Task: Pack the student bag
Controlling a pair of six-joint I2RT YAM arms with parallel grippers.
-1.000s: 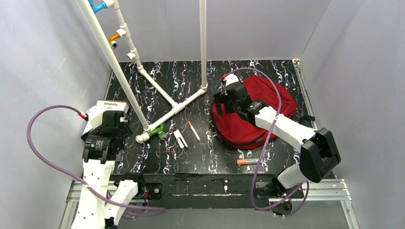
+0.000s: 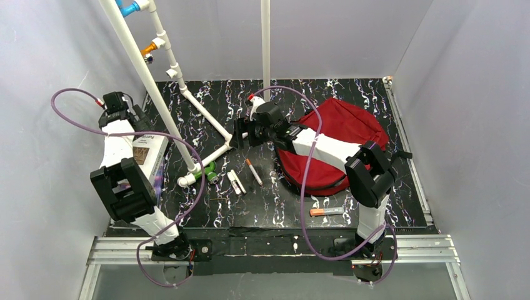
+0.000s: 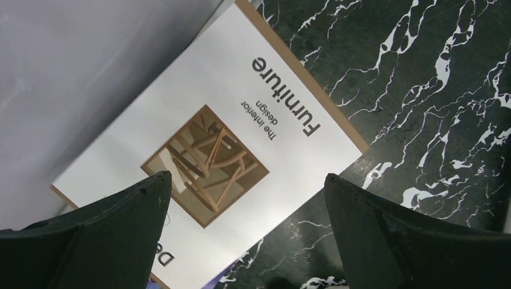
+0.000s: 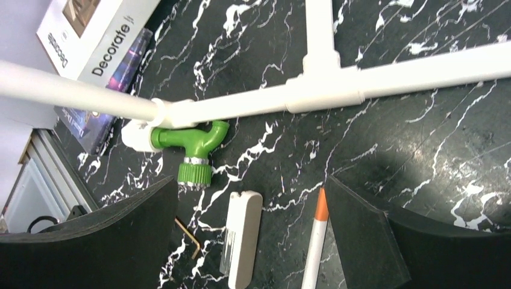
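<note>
At the far left, my left gripper (image 2: 134,115) is open above a white Furniture book (image 3: 295,156), which lies on a purple book (image 4: 84,123) beside the wall. My right gripper (image 2: 240,130) hangs open over the middle, above an orange-capped pen (image 4: 316,241) and a white marker pair (image 4: 241,241); nothing shows between its fingers. The red bag (image 2: 337,119) lies on the right, partly hidden by the right arm. An orange-and-grey marker (image 2: 326,212) lies at the front right.
A white pipe frame (image 2: 206,115) with a green valve (image 4: 193,144) stands on the left half of the marble board (image 2: 275,212). A small hex key (image 4: 187,232) lies near the valve. Walls bound both sides.
My left gripper has moved toward the back, over the top end of the Furniture book. My right gripper has moved left, away from the red bag to above the middle.
</note>
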